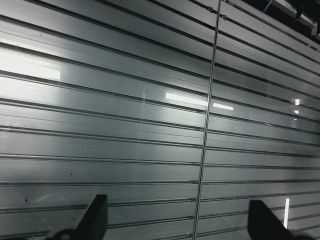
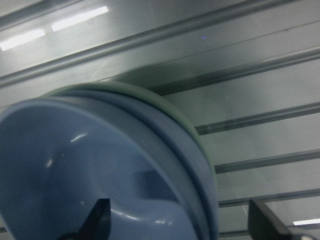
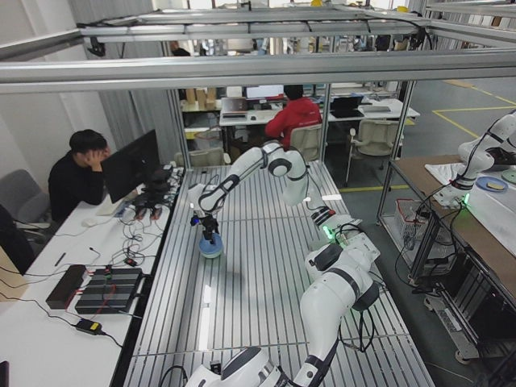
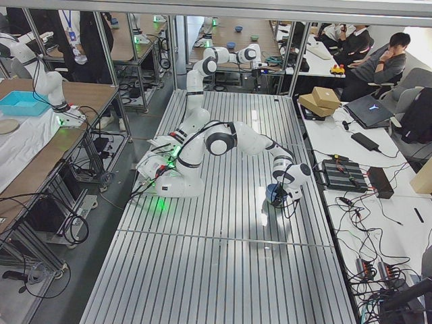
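A stack of nested bowls [image 3: 210,248], blue inside a green one, stands on the slatted metal table [image 4: 202,277]. In the right wrist view two blue bowls [image 2: 65,165] sit in the green bowl [image 2: 132,91]. My right gripper is over the near rim, its fingers apart, one inside the top bowl and one outside the stack. My left gripper is open over bare slats, with nothing between its fingers.
The table around the stack is clear. A white desk [image 3: 48,347] with electronics, cables and a monitor [image 3: 129,165] runs along one side. Another bench [image 3: 476,242] with an arm stands across the aisle.
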